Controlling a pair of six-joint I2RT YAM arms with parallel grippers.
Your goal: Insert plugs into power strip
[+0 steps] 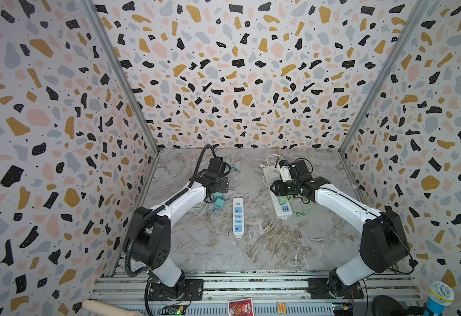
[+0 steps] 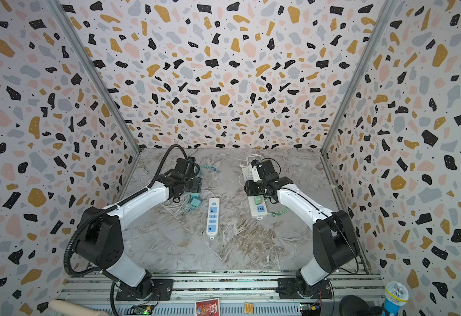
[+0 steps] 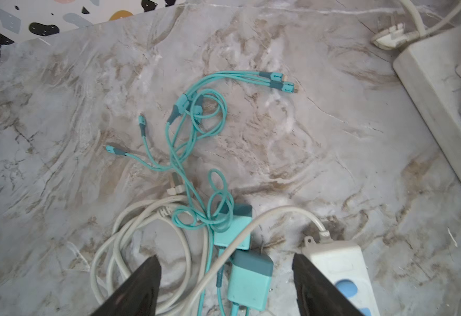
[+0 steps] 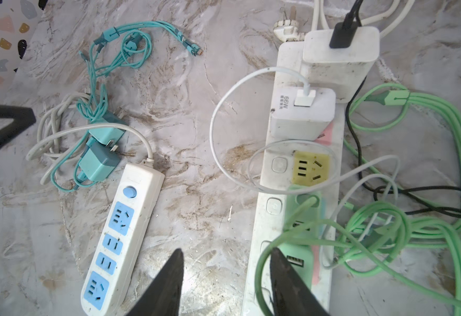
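Observation:
Two teal adapters, a front one (image 3: 250, 279) and a rear one (image 3: 236, 231), lie together at the left of the table with their teal cable (image 3: 173, 152). My left gripper hangs above them, its fingers apart and empty. Right of them lies a small white power strip with blue sockets (image 4: 124, 234), none occupied. A long white strip (image 4: 267, 226) carries two white adapters, a nearer one (image 4: 299, 118) and a farther one (image 4: 341, 58). Over its near part, my right gripper stands open; a green cable (image 4: 264, 263) crosses near one finger, apparently not gripped.
The small strip's white cord (image 3: 293, 209) passes over the teal adapters into a coil. Black cable (image 4: 441, 188) and bundled green cables (image 4: 446, 115) crowd the long strip's right side. Bare marble (image 4: 204, 173) lies between the strips.

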